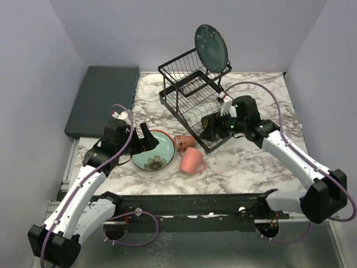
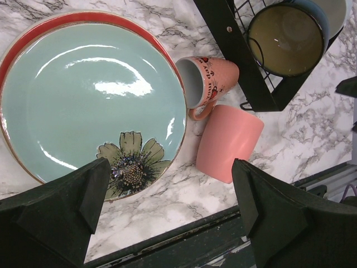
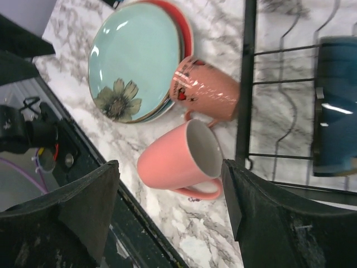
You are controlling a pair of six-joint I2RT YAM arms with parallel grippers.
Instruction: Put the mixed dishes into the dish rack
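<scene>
A pink mug [image 1: 191, 162] lies on its side before the rack, a patterned mug [image 2: 217, 78] beside it. A light-green plate [image 1: 152, 149] with a flower lies stacked on a red-rimmed one. My left gripper [image 1: 146, 137] is open over the plate. My right gripper [image 1: 215, 127] hangs above the rack's front end, open, its fingers toward the pink mug [image 3: 167, 159]. The black rack [image 1: 187, 109] holds a dark blue bowl [image 2: 284, 42] and a white one [image 2: 333, 12], mostly hidden by the right arm in the top view; a dark green plate [image 1: 211, 47] stands on its upper tier.
A dark flat board [image 1: 100, 100] lies at the back left. The counter [image 1: 256, 173] is clear to the right of the mugs. Walls bound the space at back and sides.
</scene>
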